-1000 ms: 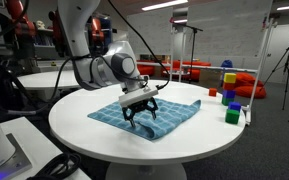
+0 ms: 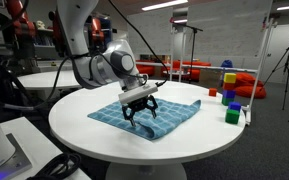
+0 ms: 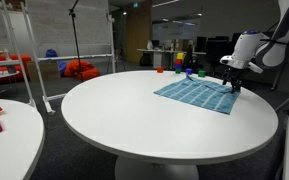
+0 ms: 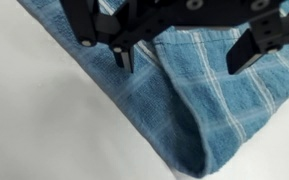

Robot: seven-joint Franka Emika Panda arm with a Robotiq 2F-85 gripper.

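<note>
A blue checked cloth (image 2: 179,117) lies spread on the round white table (image 2: 84,133), with a fold raised close to the gripper. In exterior view 2 the cloth (image 3: 199,93) covers the table's right part. Just over the cloth's near edge, my gripper (image 2: 143,113) points down, open. Between its parted fingers in the wrist view, the cloth (image 4: 174,95) shows a raised fold that runs down to a rounded, lifted corner. Whether the fingertips touch the fabric, I cannot tell.
Coloured blocks stand at the table's right side, among them a green block (image 2: 233,116) and a red block (image 2: 212,92). White tabletop is bare to the left of the cloth and along the front edge.
</note>
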